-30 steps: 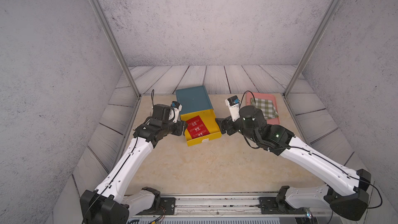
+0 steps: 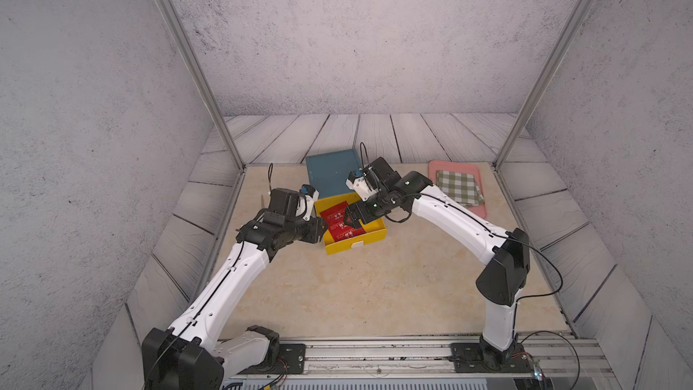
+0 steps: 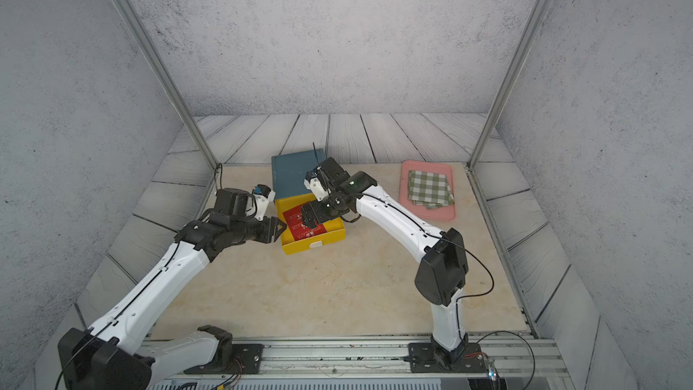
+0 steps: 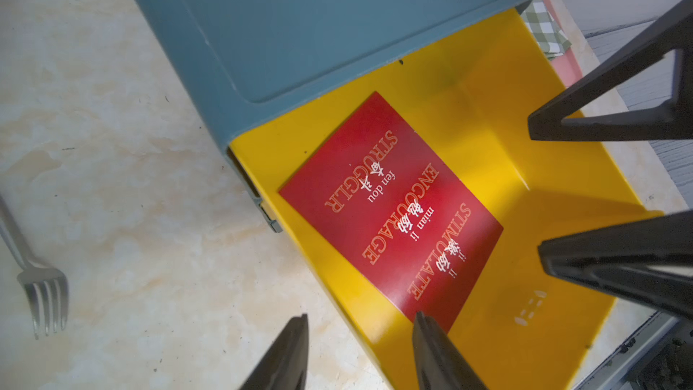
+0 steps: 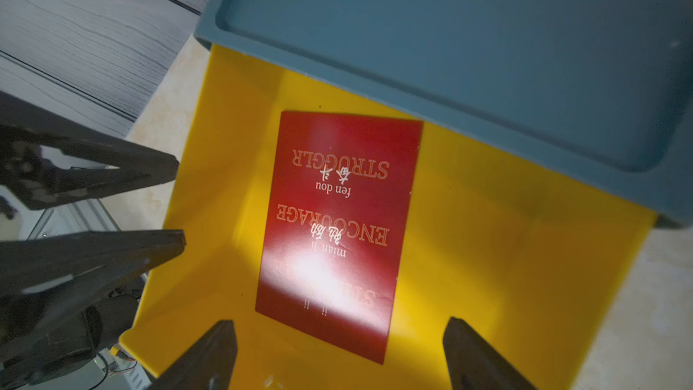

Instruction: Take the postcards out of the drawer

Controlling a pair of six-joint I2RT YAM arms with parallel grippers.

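Note:
A yellow drawer (image 2: 376,237) stands pulled out from the blue-grey box (image 2: 333,173). Red postcards with gold and white lettering (image 4: 404,209) lie flat on its floor; whether they form one stack or a single card cannot be told. At the drawer's left side hovers my left gripper, its fingers apart and the drawer's left wall showing between them. My right gripper is open over the drawer, nothing between its fingers, and hides part of the cards in the top left view. Neither gripper holds anything.
A fork (image 4: 44,285) lies on the table left of the box. At the right back sits a pink tray (image 3: 427,211) with a checked cloth (image 3: 430,189). The front of the table (image 2: 375,296) is clear. Both grippers stand close together over the drawer.
From beyond the drawer's right side, my right arm has swung left until its gripper is above the drawer and cards. My left arm has barely shifted.

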